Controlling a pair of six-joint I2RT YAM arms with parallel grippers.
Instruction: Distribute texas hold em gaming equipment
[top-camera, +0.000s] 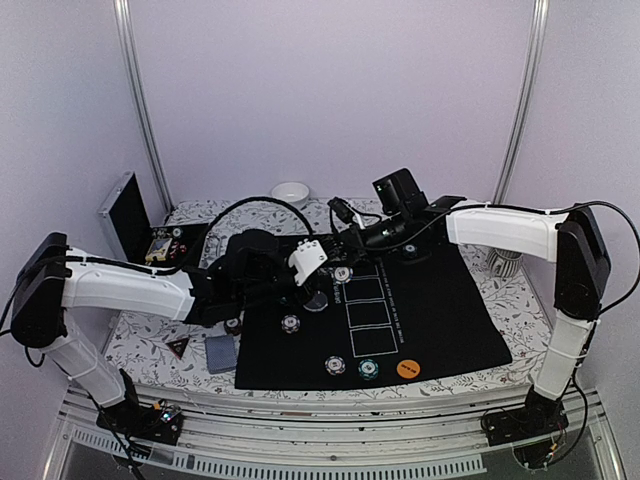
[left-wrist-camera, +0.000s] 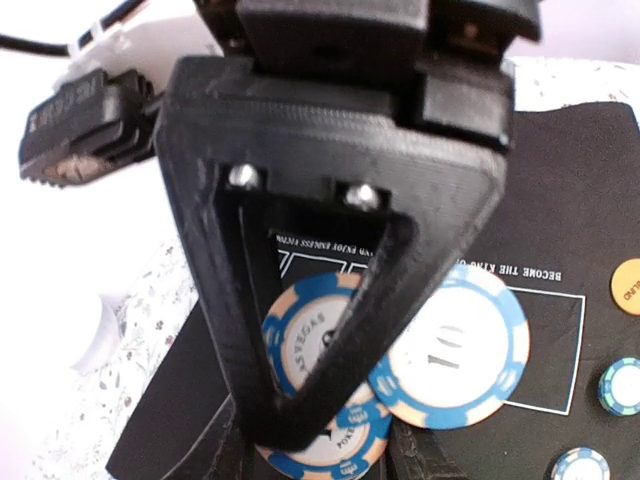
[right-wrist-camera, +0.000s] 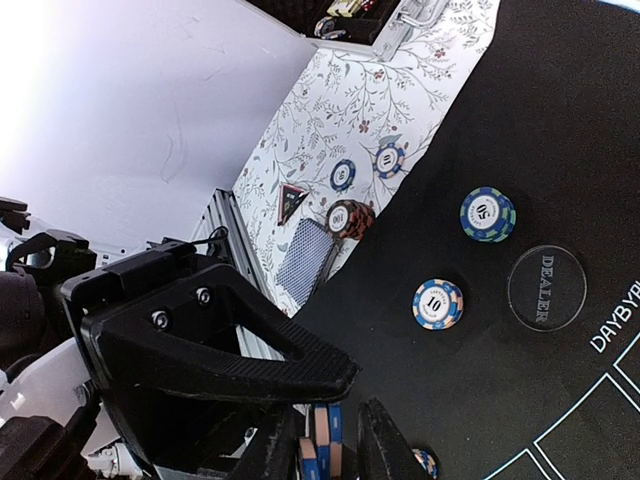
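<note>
In the left wrist view my left gripper is shut on blue-and-peach poker chips (left-wrist-camera: 345, 445), partly hidden behind its frame. A loose chip marked 10 (left-wrist-camera: 450, 345) shows just beside them, large and near the camera; whether it touches the mat, I cannot tell. From above, a chip (top-camera: 343, 274) appears over the mat's printed boxes. My right gripper is shut on a few chips (right-wrist-camera: 322, 435) standing on edge. Both grippers are close together over the far part of the black mat (top-camera: 440, 330), their fingertips hard to make out from above.
Chip stacks (right-wrist-camera: 488, 214) and a clear dealer disc (right-wrist-camera: 547, 288) sit on the mat. An orange button (top-camera: 408, 369) and two chip stacks line its near edge. Left of it lie a card deck (top-camera: 221, 354) and an open case (top-camera: 170, 244). A white bowl (top-camera: 290, 195) stands behind.
</note>
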